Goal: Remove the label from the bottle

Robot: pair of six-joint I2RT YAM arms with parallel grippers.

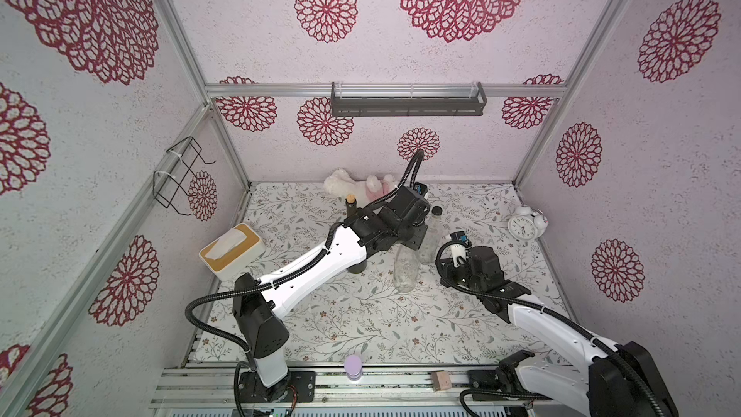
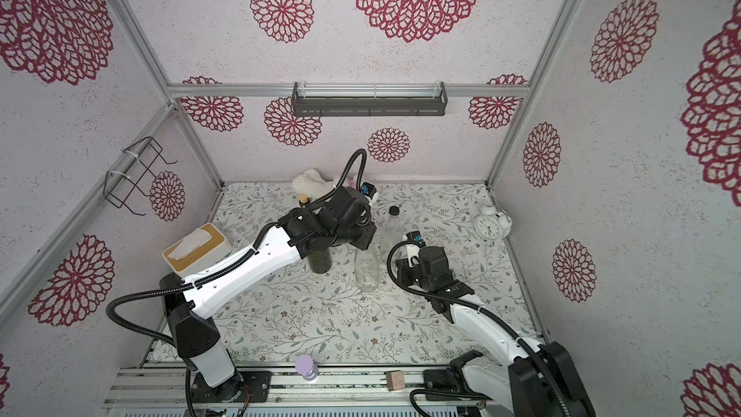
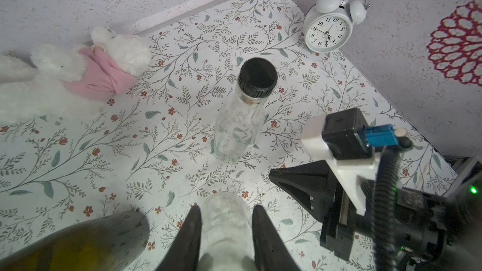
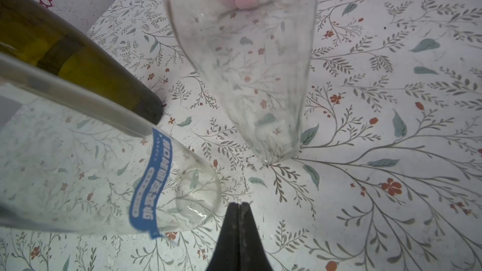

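My left gripper is shut on the upper part of a clear bottle [image 1: 406, 268]; in both top views the bottle hangs or stands tilted beneath that gripper. A blue label [image 4: 151, 185] with white print wraps the bottle near its base, one end sticking out past the lower edge. Seen in the right wrist view, my right gripper is shut with its fingertips together and nothing between them. It is to the right of the bottle's base, with the label outside its fingers.
A second clear bottle with a black cap [image 3: 257, 77] stands close behind. A dark green bottle [image 4: 75, 55] is to the left. The plush toy [image 3: 90, 70] and alarm clock [image 3: 328, 27] sit farther back. The front table surface [image 1: 347, 332] is mostly clear.
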